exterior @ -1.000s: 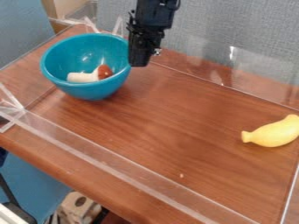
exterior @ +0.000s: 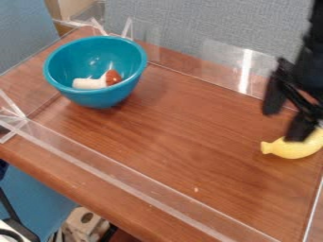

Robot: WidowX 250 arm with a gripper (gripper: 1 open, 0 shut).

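My black gripper (exterior: 285,111) is blurred at the right side, open, just above a yellow banana-like toy (exterior: 285,147) that lies on the wooden table (exterior: 164,161). At the upper left, a teal bowl (exterior: 74,87) holds a white cylindrical object (exterior: 90,83) and a small red-brown object (exterior: 112,77).
A clear plastic barrier (exterior: 151,200) runs along the near edge of the table. A grey padded wall (exterior: 190,28) stands behind. The middle of the tabletop is clear.
My gripper has moved from beside the bowl at the top centre to the right, down toward the yellow toy. The bowl and its contents look unchanged.
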